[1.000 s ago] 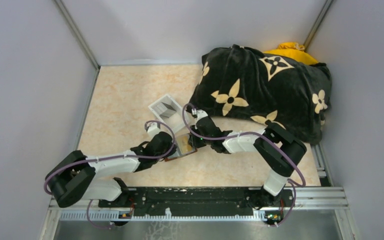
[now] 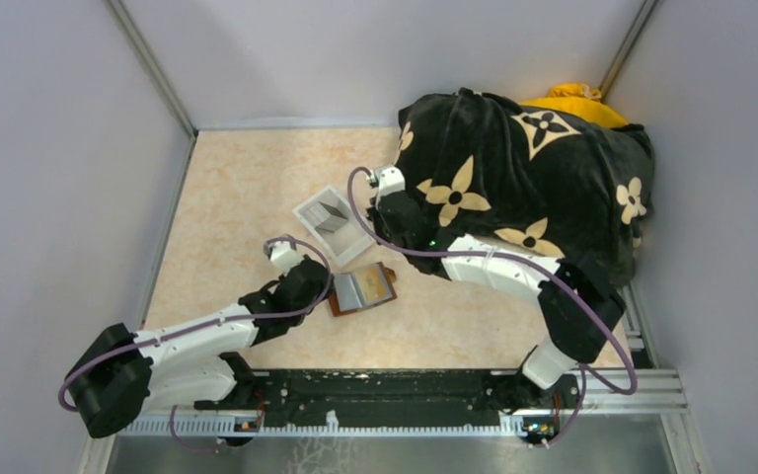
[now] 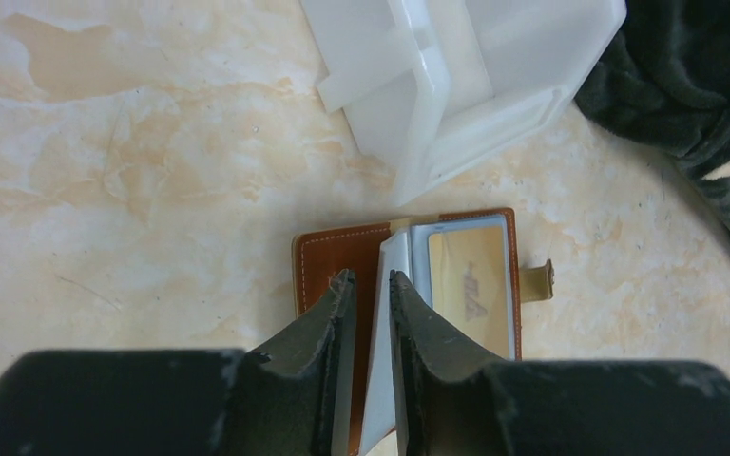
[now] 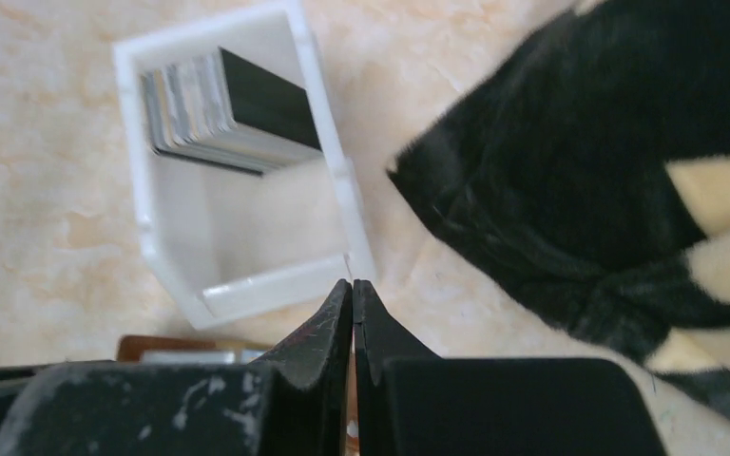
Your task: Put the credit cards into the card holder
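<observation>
The card holder (image 2: 363, 289) lies spread on the table, brown-edged, with a yellowish card (image 3: 468, 285) in its right-hand pocket. Over its left part is my left gripper, fingers a little apart; a pale leaf (image 3: 387, 332) shows in the gap, and nothing appears clamped. Several upright cards (image 4: 266, 104), a black one in front, stand at one end of a white tray (image 4: 285, 285). My right gripper hangs near the tray's right side, its fingertips together and no card visible between them.
A dark, flower-patterned cloth bundle (image 2: 513, 168) fills the back right, close beside the right gripper. The tray sits just behind the holder. Table to the left (image 2: 227, 197) is free.
My right gripper has moved off the holder, back and up toward the tray. The left gripper shifted slightly left and up, uncovering more of the holder.
</observation>
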